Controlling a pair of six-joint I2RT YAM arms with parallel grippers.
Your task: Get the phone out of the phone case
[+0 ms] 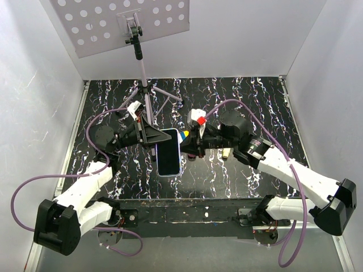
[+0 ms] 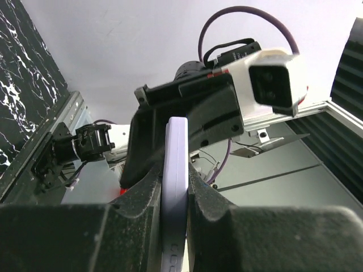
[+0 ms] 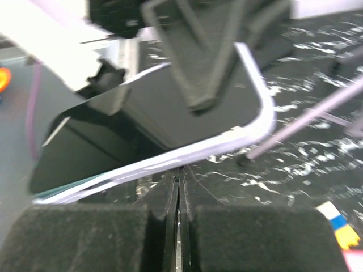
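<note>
The phone (image 1: 168,158), its dark screen showing, hangs in its pale lilac case (image 3: 198,148) above the middle of the table. My left gripper (image 1: 167,137) is shut on its upper end, and the left wrist view shows the case edge-on between the fingers. My right gripper is shut with nothing between its fingertips. In the right wrist view those tips are just below the case's long rim; whether they touch it I cannot tell. Toward the rim's left end a teal strip shows beside the lilac edge. The back of the case is hidden.
Behind the phone stand a tripod (image 1: 148,107) and a perforated board (image 1: 122,22). A yellow, blue and white item (image 3: 339,224) and something pink (image 3: 354,259) lie on the black marbled table. Its front middle (image 1: 198,187) is clear.
</note>
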